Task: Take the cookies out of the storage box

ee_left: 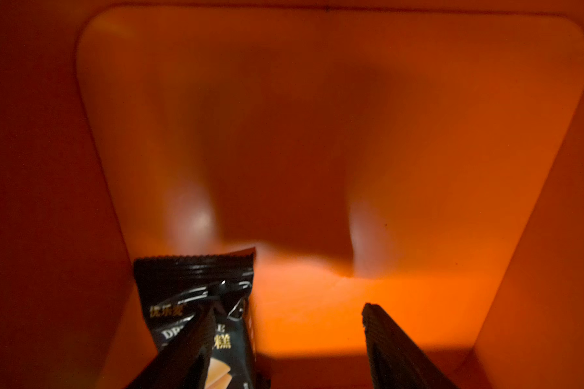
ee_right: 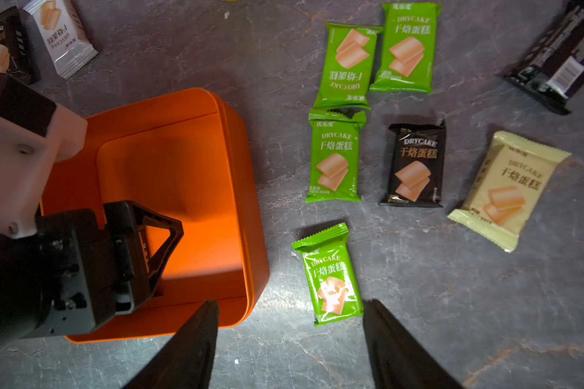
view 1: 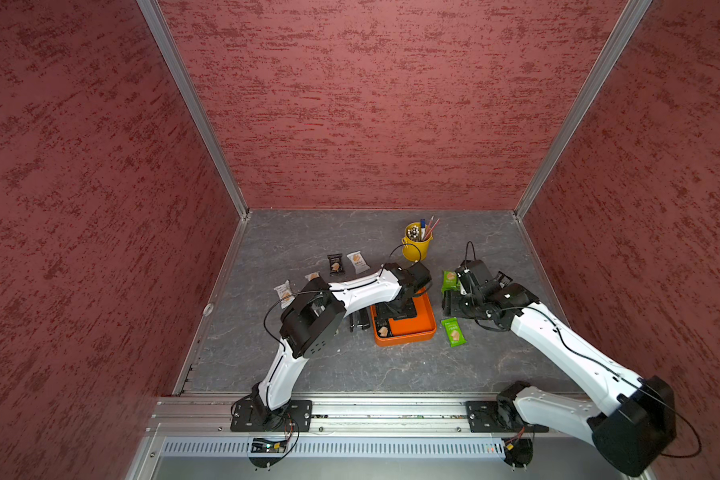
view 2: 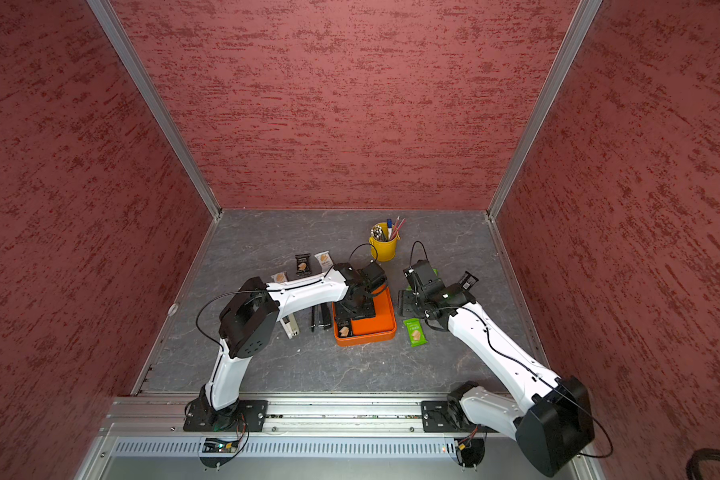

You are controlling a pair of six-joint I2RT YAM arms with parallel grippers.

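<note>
The orange storage box (view 1: pixel 405 339) has a black cookie packet (ee_left: pixel 194 275) inside, lying in a near corner of its floor. My left gripper is open inside the box. One of its fingers overlaps part of the packet in the left wrist view, and nothing shows gripped between them. Right of the box, my right gripper is open and empty above the table. A green packet (ee_right: pixel 332 275) lies below it, apart from the fingers. Cookie packets outside include green (ee_right: pixel 334 159), black (ee_right: pixel 415 165) and cream (ee_right: pixel 509 188) ones.
Behind the box stands a yellow bucket (view 1: pixel 414 249) with pens. More packets, a black (view 1: pixel 335 264) and a white one (view 1: pixel 357 261), lie to the back left. Dark sticks (view 2: pixel 321 317) lie left of the box. The table front is clear.
</note>
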